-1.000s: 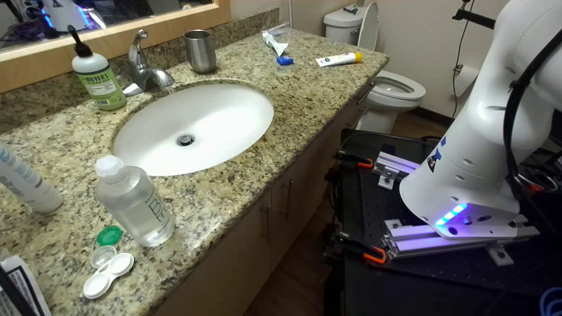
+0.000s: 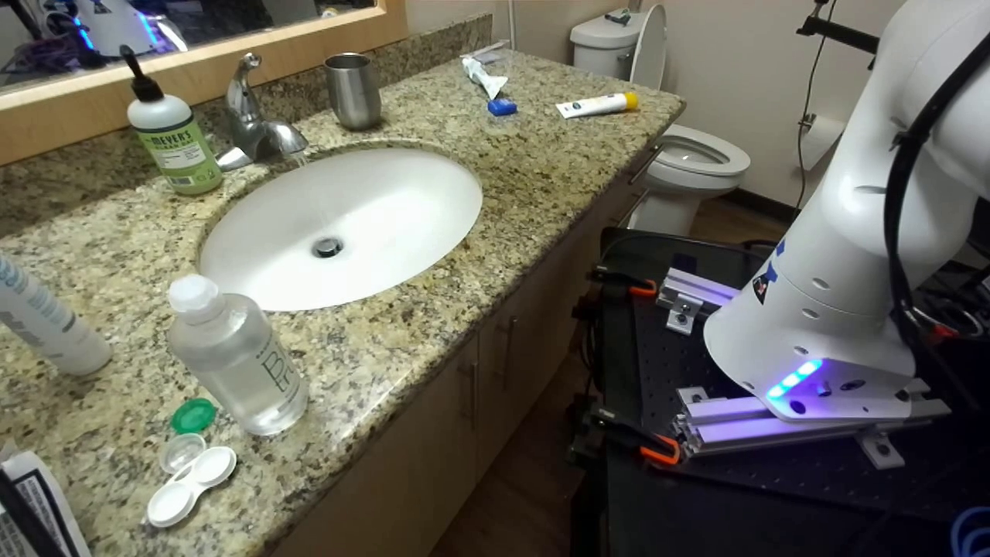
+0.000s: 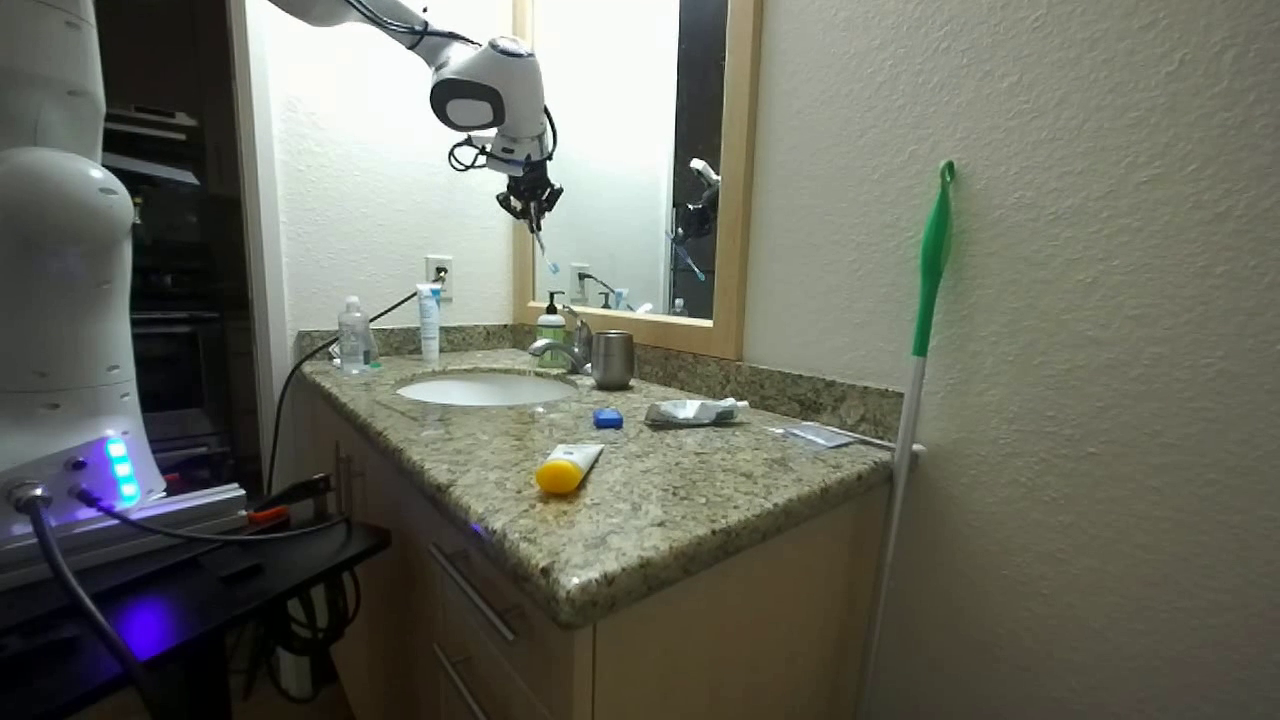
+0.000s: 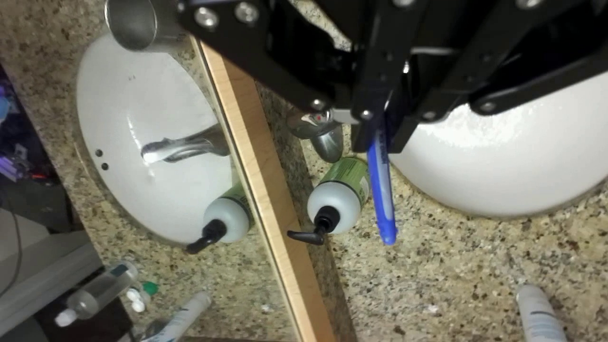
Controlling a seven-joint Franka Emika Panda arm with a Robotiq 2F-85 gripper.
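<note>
Seen from the wrist, my gripper is shut on a slim blue toothbrush (image 4: pixel 383 191), whose blue end sticks out past the fingers. In exterior view 2 the gripper (image 3: pixel 533 222) hangs high over the back of the counter by the mirror, the toothbrush (image 3: pixel 547 256) slanting down from it. Below lie the white sink (image 2: pixel 390 204) and the faucet (image 2: pixel 264 134), with a thin stream of water at its spout. The steel cup (image 2: pixel 353 91) stands upright beside the faucet, apart from the toothbrush. Exterior view 1 does not show the gripper.
A soap bottle (image 4: pixel 336 199) stands by the faucet, close to the mirror frame (image 4: pixel 273 188). A clear bottle (image 2: pixel 241 357), a white tube (image 2: pixel 51 320) and a lens case (image 2: pixel 190 487) occupy one end. A yellow-capped tube (image 3: pixel 567 468) and blue box (image 3: pixel 608 419) lie at the other.
In exterior view 1 the visible part of the arm has shifted very slightly; the counter items stay where they were.
</note>
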